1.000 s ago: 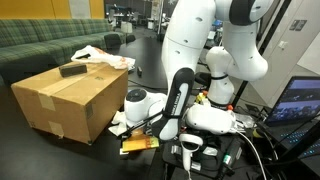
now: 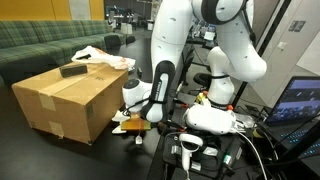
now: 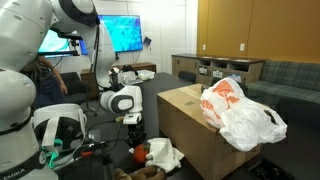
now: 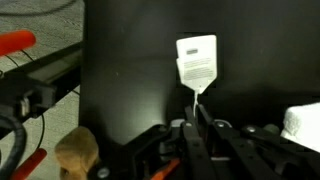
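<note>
A white spatula-like thing is held by my gripper above the dark table, its flat end pointing away from me in the wrist view. Its thin handle runs down to my gripper, where the fingertips come close together around it. Whether they touch the handle is too dark to tell. From the side, my gripper (image 2: 132, 133) is low over the table beside the cardboard box. A small white shape (image 2: 139, 140) shows just below it. An orange-red patch (image 3: 140, 153) shows at the arm's lower end in the second exterior view.
The large cardboard box (image 2: 72, 103) stands close to the arm. White cloth (image 3: 164, 153) lies at its foot, and a white plastic bag (image 3: 240, 115) rests on top. A brown lump (image 4: 75, 150) and red handles (image 4: 16, 42) sit left in the wrist view.
The arm's lower end has shifted and turned. The orange patch there appears higher and smaller in the first exterior view, and a small white shape now shows under it.
</note>
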